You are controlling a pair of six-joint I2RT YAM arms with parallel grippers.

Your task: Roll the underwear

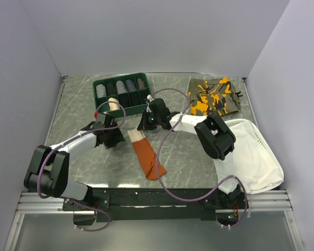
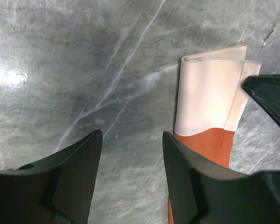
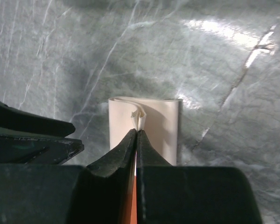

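The underwear [image 1: 145, 156], rust orange with a cream waistband, lies folded into a narrow strip on the table. At its far end is the cream waistband [image 2: 209, 91], where one fold of cloth is pinched up. My right gripper is shut on that waistband edge, its tips close to the table. To the left of the strip, my left gripper stands open, only bare table showing between its fingers. In the right wrist view the left gripper's fingers [image 3: 46, 149] show at the left, apart from the cloth.
A green divided box [image 1: 120, 75] with several rolled pieces stands at the back left. Camouflage cloth [image 1: 214, 97] lies at the back right, and a white basket [image 1: 275, 175] sits on the right. Table between strip and basket is clear.
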